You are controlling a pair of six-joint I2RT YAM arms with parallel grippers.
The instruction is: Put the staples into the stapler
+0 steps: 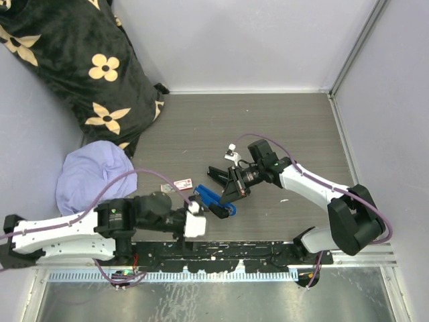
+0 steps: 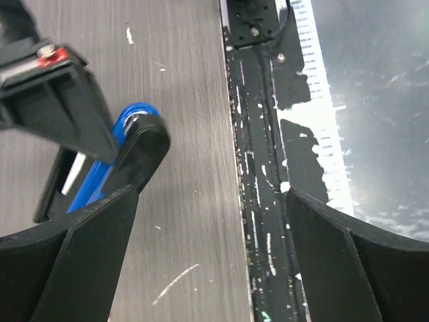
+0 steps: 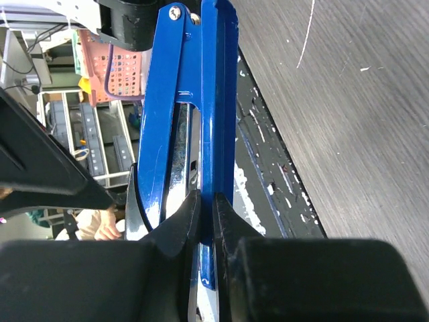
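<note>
A blue stapler (image 1: 209, 194) with a black end is held up at an angle above the table by my right gripper. In the right wrist view, its long blue body (image 3: 220, 114) runs down between the fingertips. My right gripper is shut on this blue part. To the stapler's left and front, my left gripper stands open and empty; in its wrist view the stapler's black end (image 2: 144, 151) is beyond the left finger (image 2: 94, 261). A red-and-white staple box (image 1: 182, 184) rests left of the stapler, partly covered by the left arm.
A dark metal rail (image 1: 221, 251) with a white toothed strip borders the table's front. A lilac cloth (image 1: 96, 176) and a dark flowered cushion (image 1: 87, 74) fill the left side. The back of the table (image 1: 234, 127) is bare.
</note>
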